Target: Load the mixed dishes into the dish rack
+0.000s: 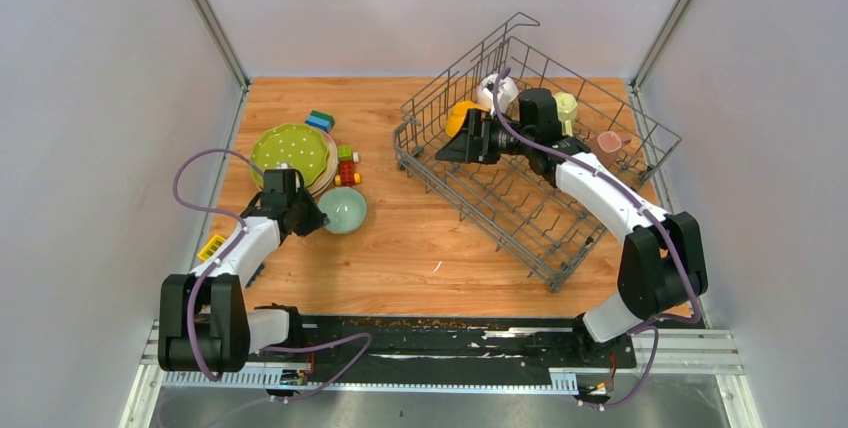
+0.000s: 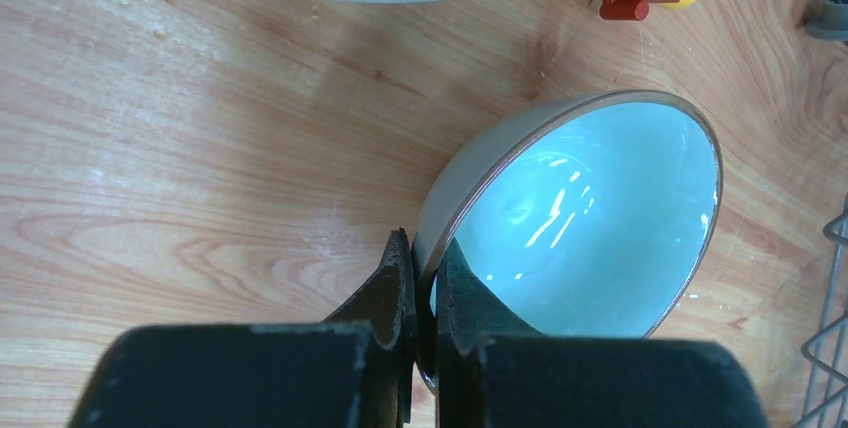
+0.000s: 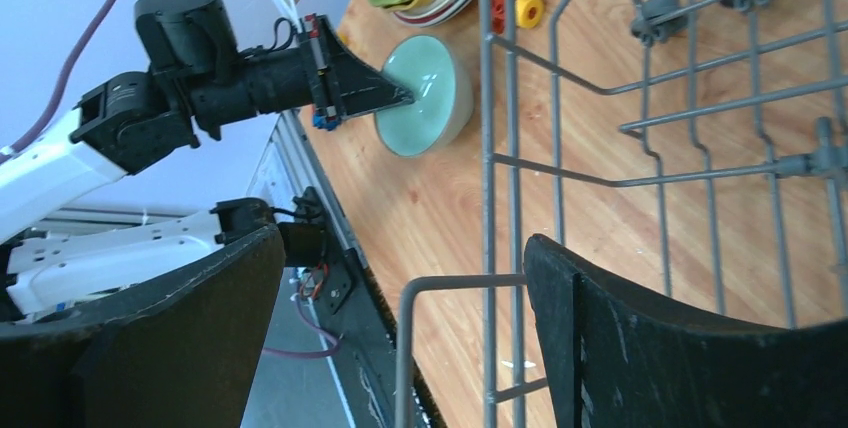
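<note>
A mint-green bowl stands tilted on the table left of the rack. My left gripper is shut on its near-left rim. The wire dish rack takes up the right side, holding a yellow dish, a white item, a pale yellow cup and a pink cup. My right gripper hangs open over the rack's left part, with nothing seen between its fingers.
Stacked plates with a green dotted one lie behind the bowl, beside toy bricks. A yellow brick is at the left edge. The front middle of the table is clear.
</note>
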